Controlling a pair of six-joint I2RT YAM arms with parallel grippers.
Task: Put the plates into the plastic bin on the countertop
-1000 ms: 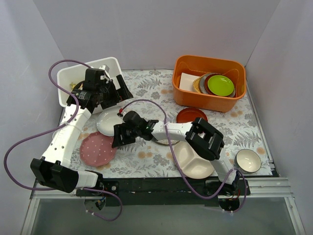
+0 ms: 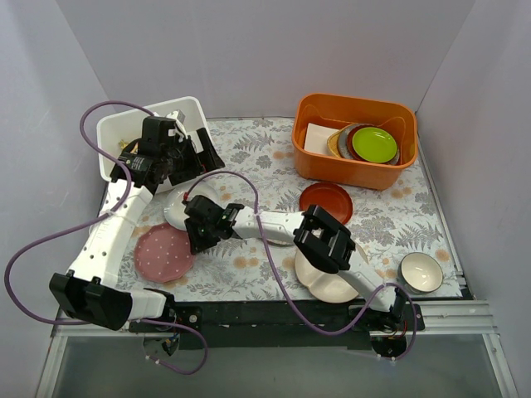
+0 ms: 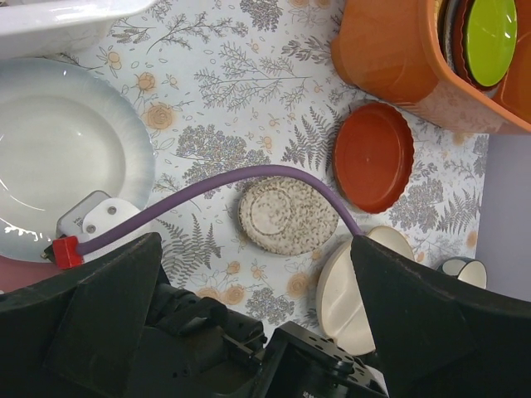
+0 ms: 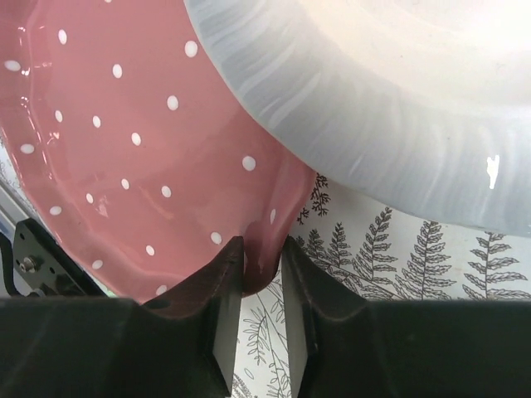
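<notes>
The pink polka-dot plate (image 2: 158, 255) lies at the front left of the counter, partly under a white bowl-like plate (image 2: 176, 207). My right gripper is at its edge, fingers nearly together, with the pink plate's rim (image 4: 267, 257) between the fingertips; whether they press on it I cannot tell. The left gripper stands wide open above the counter, nothing between its fingers. An orange plastic bin (image 2: 348, 170) at the back right holds several plates, a green one (image 2: 374, 144) among them.
A white bin (image 2: 110, 141) stands back left beside the left arm. Loose on the counter are a rust-red plate (image 2: 326, 201), a cream divided plate (image 2: 328, 282), a speckled plate (image 3: 286, 215) and a small bowl (image 2: 421, 272). Patterned counter shows bare before the orange bin.
The right gripper has moved left and slightly down to the pink plate's edge. That plate has shifted slightly left. My left arm looks almost still.
</notes>
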